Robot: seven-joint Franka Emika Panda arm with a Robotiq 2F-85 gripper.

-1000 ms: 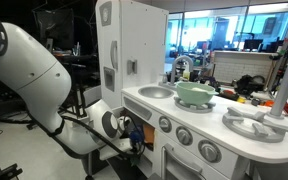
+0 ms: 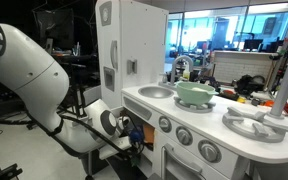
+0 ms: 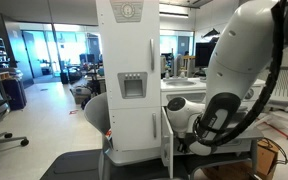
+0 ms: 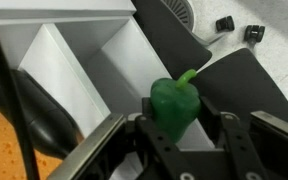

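A green, rounded object with a lighter green stem (image 4: 174, 105), like a toy pepper, sits between the fingers of my gripper in the wrist view. The fingers are shut on it. Beneath and behind it, a white open compartment (image 4: 114, 72) of the toy kitchen shows, with the green object above its edge. From exterior view 1, my gripper (image 2: 136, 140) is low at the front of the white kitchen unit (image 2: 179, 150), and the green object cannot be made out there.
A white divider and a black-handled item (image 4: 39, 110) on an orange surface lie left in the wrist view. Dark, flat surfaces show to the right, with black casters on the floor beyond. A green pot (image 2: 194, 93) and grey sink (image 2: 157, 91) top the counter. The tall white fridge (image 3: 134, 60) stands beside the arm.
The arm's lower part near the gripper has shifted very slightly in exterior view 1. Everything else there looks the same.
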